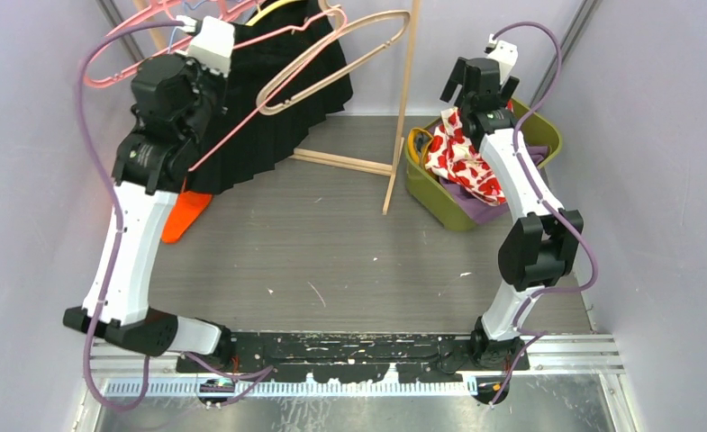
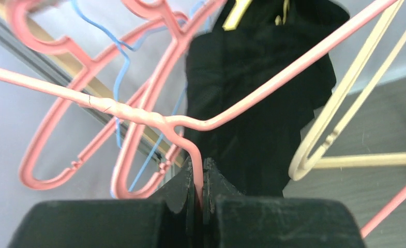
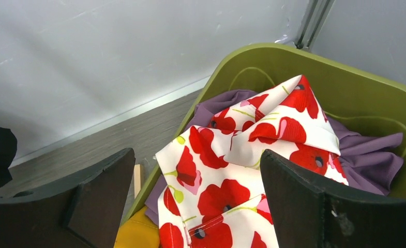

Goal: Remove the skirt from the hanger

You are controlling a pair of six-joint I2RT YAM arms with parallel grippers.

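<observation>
A pink hanger [image 2: 273, 82], bare of cloth, is held by one shoulder, just beside its twisted neck, in my left gripper, whose fingers are shut around it. In the top view that gripper is at the upper left, in front of the rack. White cloth with red poppies [image 3: 226, 194] lies crumpled in the green bin [image 3: 265, 47]. My right gripper stands open above this cloth with nothing between its fingers. On a yellow hanger hangs a black pleated skirt [image 1: 259, 135], partly behind the pink hanger.
Other pink hangers [image 2: 131, 139] crowd the rack's left side. A beige hanger [image 1: 367, 49] hangs near the wooden rack post [image 1: 404, 90]. Something orange [image 1: 185, 216] lies on the floor at left. Purple cloth [image 3: 369, 155] fills part of the bin. The middle floor is clear.
</observation>
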